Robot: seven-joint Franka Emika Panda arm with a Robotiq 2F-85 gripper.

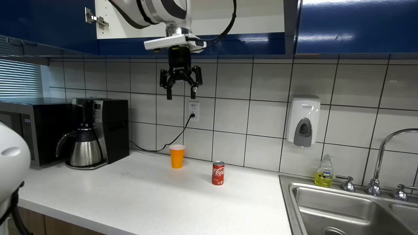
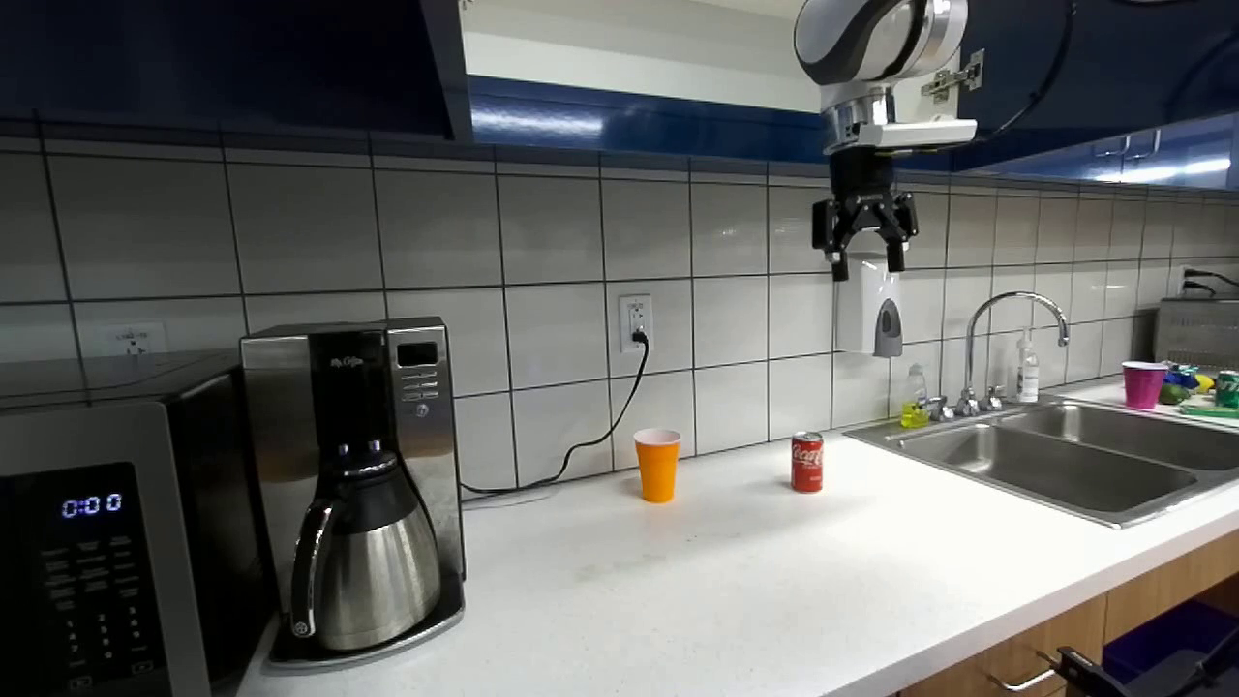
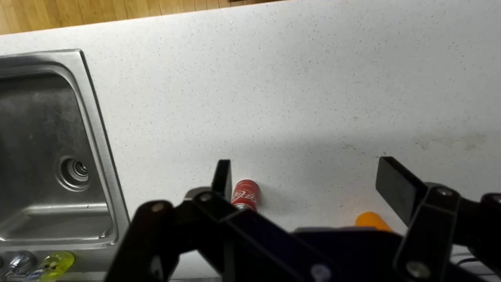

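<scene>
High above the white counter hangs my gripper, its fingers pointing down and spread wide with nothing between them. A red Coca-Cola can stands upright on the counter, to the right of an orange cup, which is upright too. From the second exterior view, the can and the cup both lie well below the gripper. In the wrist view the black fingers partly cover the can and most of the cup.
The sink lies to the right, with a yellow soap bottle at its back edge. A coffee maker and a microwave occupy the left. An open cabinet hangs overhead. The front counter is clear.
</scene>
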